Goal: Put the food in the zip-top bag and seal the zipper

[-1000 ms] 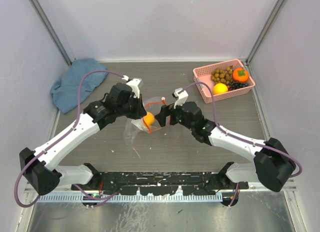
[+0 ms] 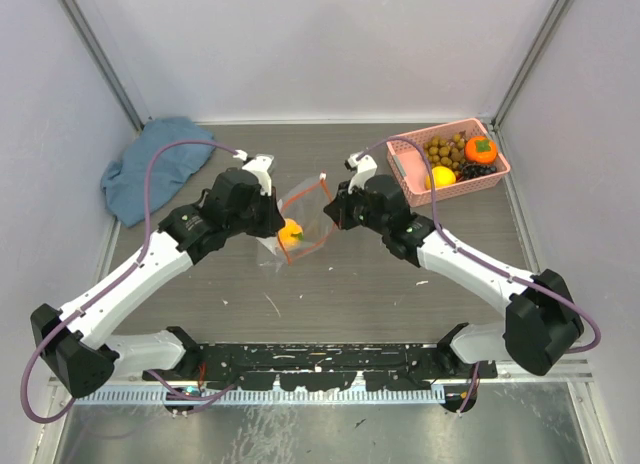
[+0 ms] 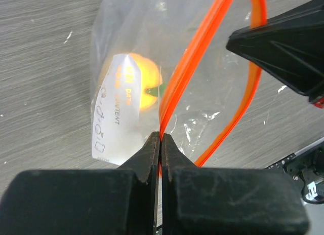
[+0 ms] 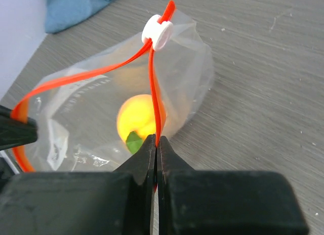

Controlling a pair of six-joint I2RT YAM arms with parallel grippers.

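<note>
Between my two arms hangs a clear zip top bag (image 2: pixel 309 206) with an orange zipper edge and a white slider (image 4: pixel 157 32). Its mouth gapes wide. Inside lies a round orange-yellow food piece (image 2: pixel 290 232) with a green spot, partly behind the white label (image 3: pixel 117 108) in the left wrist view. My left gripper is shut on one side of the orange edge. On the opposite side, my right gripper pinches the edge near the slider, also shut. Its dark fingers (image 3: pixel 283 47) show at the right of the left wrist view.
A pink basket (image 2: pixel 448 190) at the back right holds grapes, a yellow fruit and an orange persimmon (image 2: pixel 481 149). A blue cloth (image 2: pixel 155 171) lies at the back left. The table's front middle is clear.
My right gripper was open over the bag's mouth; it has drawn back and shut on the orange edge. The left arm has shifted slightly left, and the bag mouth is stretched between both grippers.
</note>
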